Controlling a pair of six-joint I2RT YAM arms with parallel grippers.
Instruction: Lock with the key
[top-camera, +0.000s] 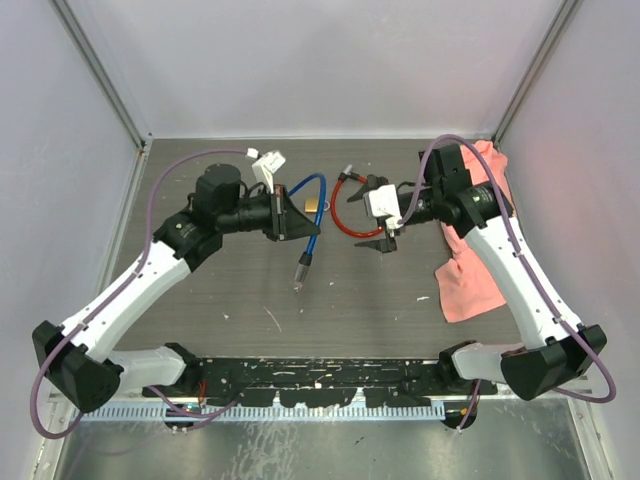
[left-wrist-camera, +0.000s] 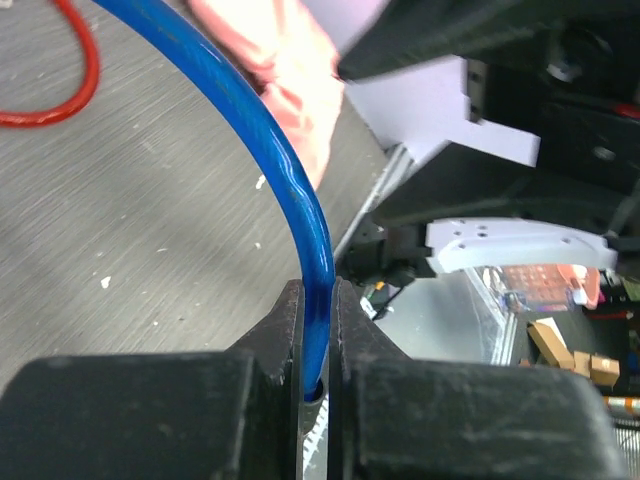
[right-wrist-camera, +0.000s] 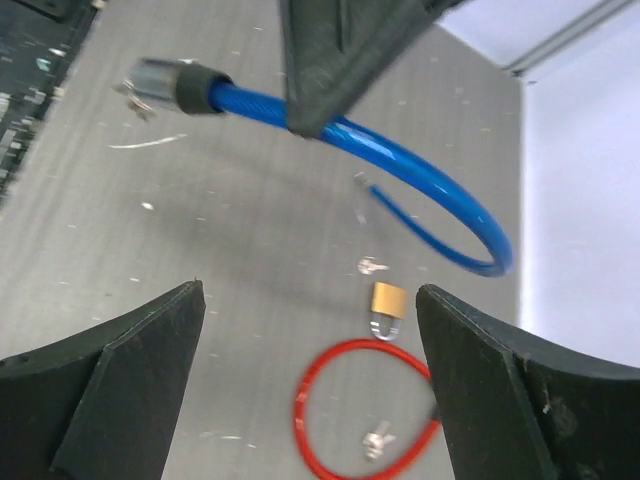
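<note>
A blue cable lock hangs lifted off the table, its cable pinched in my shut left gripper. In the right wrist view its metal lock cylinder points left, with a small metal piece, seemingly a key, at its end. The blue cable's other end shows farther back. My right gripper stands open to the right of the cable. Its two fingers frame the lower part of the right wrist view with nothing held between them; the blue cable passes beyond them.
On the table lie a red cable lock with keys, a brass padlock and a loose key. A pink cloth covers the right side. The table's front middle is mostly clear.
</note>
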